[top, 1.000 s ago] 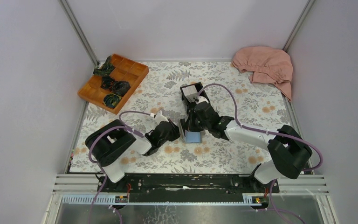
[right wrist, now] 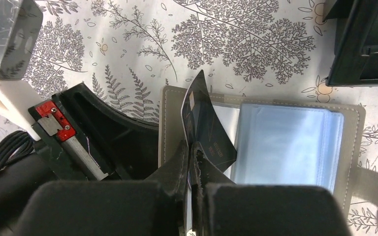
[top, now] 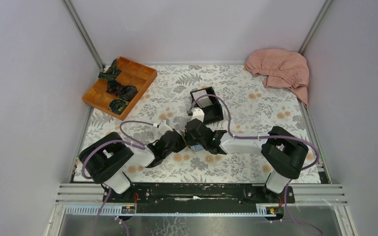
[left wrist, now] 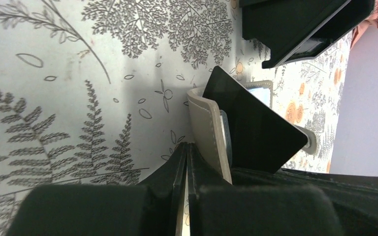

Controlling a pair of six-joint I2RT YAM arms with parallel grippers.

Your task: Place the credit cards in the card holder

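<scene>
The beige card holder lies open on the table; its blue sleeve [right wrist: 280, 142] faces up in the right wrist view. In the left wrist view, its raised cover [left wrist: 207, 123] stands beside the fingers of my left gripper. A narrow gap shows between those fingers, with tabletop visible through it. My right gripper is shut on a thin black card [right wrist: 209, 128], which slants over the holder's fold beside the cover. How far the card's lower end reaches into a slot is hidden. In the top view the two grippers nearly meet over the holder.
A black box [top: 213, 114] stands just behind the holder. An orange compartment tray [top: 144, 73] with dark coiled items sits at the back left, and a pink cloth [top: 278, 69] lies at the back right. Patterned table is clear in front.
My right gripper has moved left and toward the front with the card, closing in on the left gripper and covering more of the holder. The left arm has shifted slightly left.
</scene>
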